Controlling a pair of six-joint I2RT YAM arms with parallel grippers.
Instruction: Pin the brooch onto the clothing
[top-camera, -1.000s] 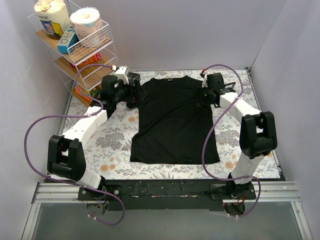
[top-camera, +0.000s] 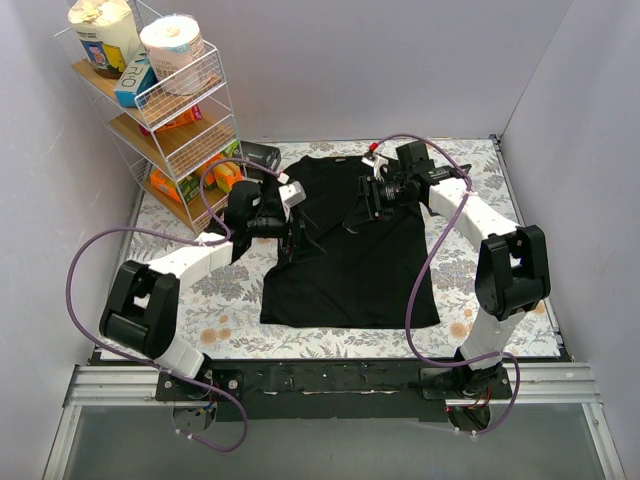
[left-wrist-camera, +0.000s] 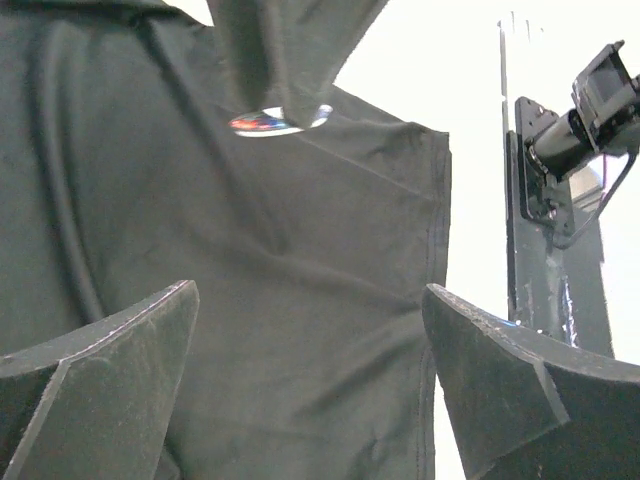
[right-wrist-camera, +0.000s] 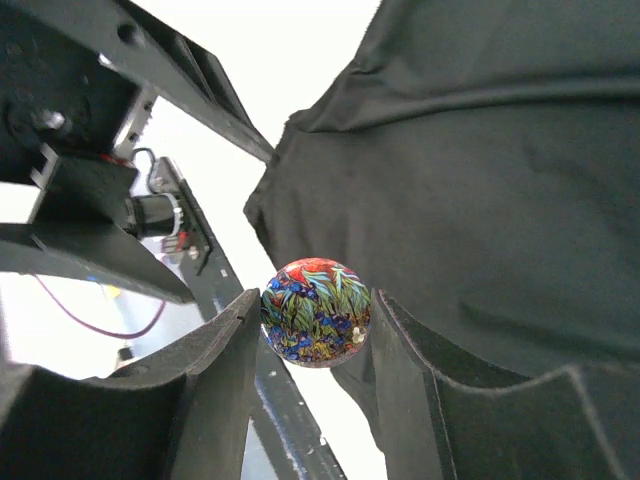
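Observation:
The black clothing (top-camera: 350, 285) lies spread over the table, its cloth filling most of both wrist views. Between the fingertips of my right gripper is a round brooch (right-wrist-camera: 316, 325) with a red, green and blue flower pattern, gripped at its sides above the cloth. Seen from the left wrist, the brooch (left-wrist-camera: 262, 124) shows nearly edge-on, with the right fingers (left-wrist-camera: 290, 50) partly covering it. My left gripper is open and empty over the clothing, facing the brooch with a gap between. The brooch's pin is hidden.
At the back left stands a wire shelf (top-camera: 165, 130) carrying rolls and boxes. The patterned tablecloth (top-camera: 205, 310) is bare on both sides of the clothing. Purple cables (top-camera: 425, 260) loop along both arms.
My left arm has come from beside the shelf, rightward and toward the front, over the clothing. The right arm has moved leftward toward it, so the grippers are closer together.

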